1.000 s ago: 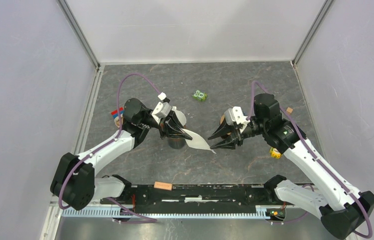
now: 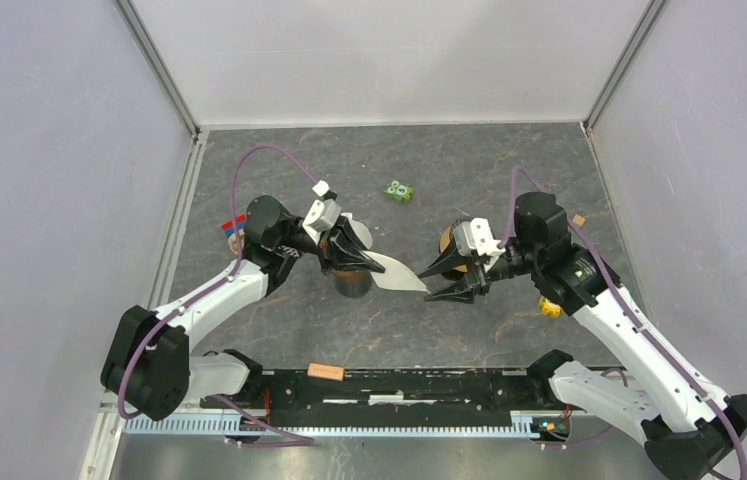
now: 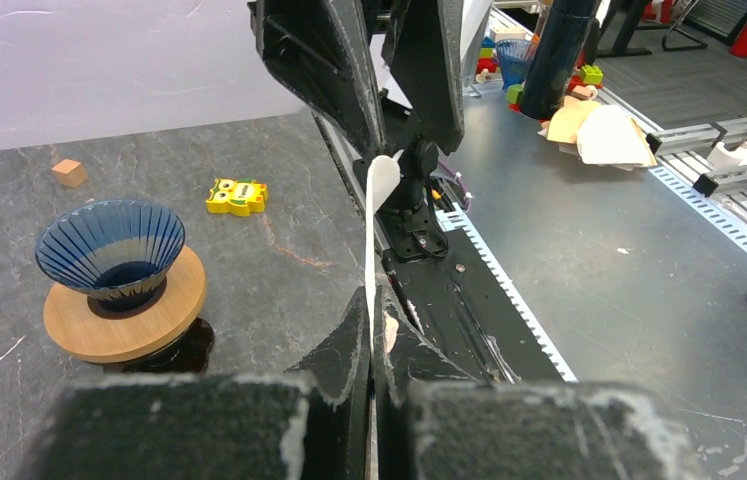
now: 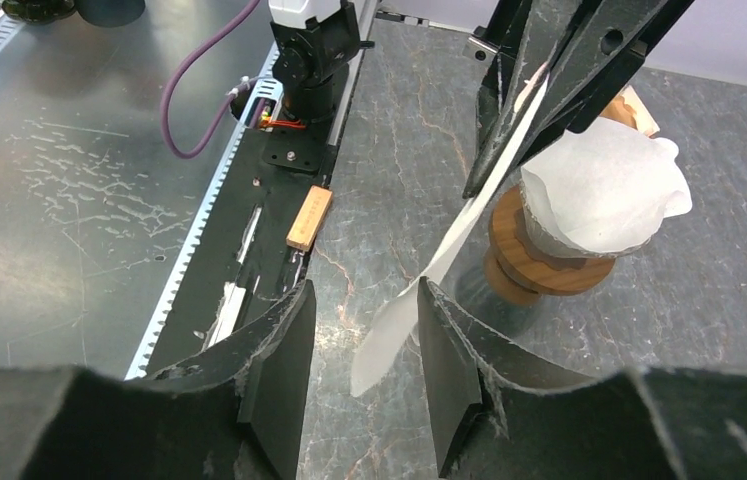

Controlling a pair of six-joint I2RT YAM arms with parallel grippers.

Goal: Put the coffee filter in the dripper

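A white paper filter [image 2: 396,276] is pinched in my left gripper [image 2: 375,265], seen edge-on in the left wrist view. My right gripper stands open at the filter's free end, which shows between and beyond its fingers in the right wrist view. The blue dripper [image 3: 109,242] sits on a wooden ring [image 3: 79,330] behind the right gripper in the top view. A white filter sits open in a dripper on a wooden stand [image 4: 549,276] beside my left gripper.
A green toy [image 2: 399,190] lies at the back centre, a yellow toy [image 3: 237,196] and small wooden cube [image 3: 69,173] at the right. A wooden block [image 2: 326,371] lies at the front edge. The back of the table is fairly clear.
My right gripper has shifted slightly right and toward the front in the top view. The left gripper looks unchanged.
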